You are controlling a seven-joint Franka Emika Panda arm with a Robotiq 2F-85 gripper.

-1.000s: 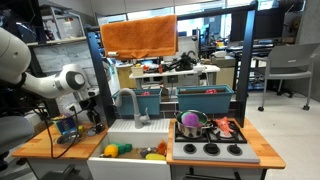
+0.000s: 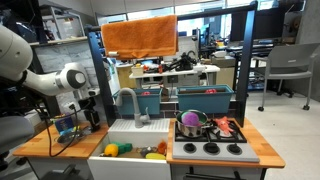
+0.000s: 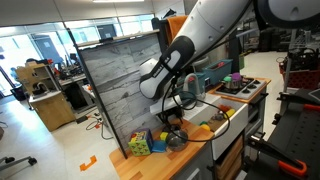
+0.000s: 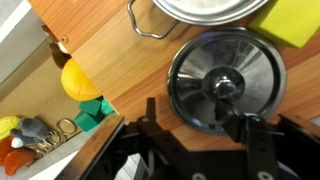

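A round metal lid (image 4: 190, 85) with a dark knob (image 4: 223, 83) lies on the wooden counter. My gripper is over the near part of the lid, its dark fingers apart. The right finger overlaps the knob's near side in the wrist view; whether they touch I cannot tell. Nothing shows clamped between the fingers. In exterior view 2 the gripper (image 3: 175, 121) points down at the left end of the counter, just above the lid.
Beside the lid are a metal pot (image 4: 210, 8) and a yellow block (image 4: 292, 20). A yellow-orange toy (image 4: 76, 80) and a green block (image 4: 88, 115) lie to the left. The sink basin (image 2: 127, 135) holds several toy foods; a stove (image 2: 212, 148) stands farther right.
The arm has shifted only slightly over the left counter. The other things in exterior view 1 look the same.
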